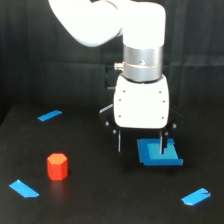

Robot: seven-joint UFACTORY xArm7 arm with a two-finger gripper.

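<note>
An orange-red hexagonal block (58,167) sits on the dark table at the left. A blue square piece (153,156) lies at the right of the middle, its back edge partly behind my gripper. The gripper (141,143) hangs pointing down under the white arm, its two thin dark fingers wide apart. The right finger overlaps the blue piece in this view; whether they touch cannot be told. The left part of the blue piece shows between the fingers, and the orange-red block is well off to the left.
Blue tape strips lie at the back left (49,115), front left (24,188) and front right (196,197) of the table. A dark curtain (45,60) hangs behind. The front middle of the table is clear.
</note>
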